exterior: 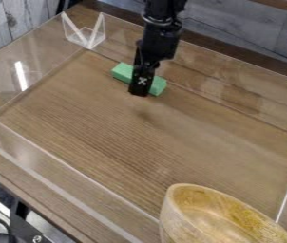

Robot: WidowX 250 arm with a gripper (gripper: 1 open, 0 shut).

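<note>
My black gripper [143, 76] hangs down from the top of the view, open, its fingertips low over a green block [153, 86] that lies on the wooden table near the back middle. The gripper covers part of the block; whether the fingers touch it is hard to tell.
A large yellow bowl [216, 223] sits at the front right. A small clear plastic piece [86, 31] stands at the back left. The table [121, 142] is otherwise bare across its middle and right. Dark cables lie beyond its front-left edge.
</note>
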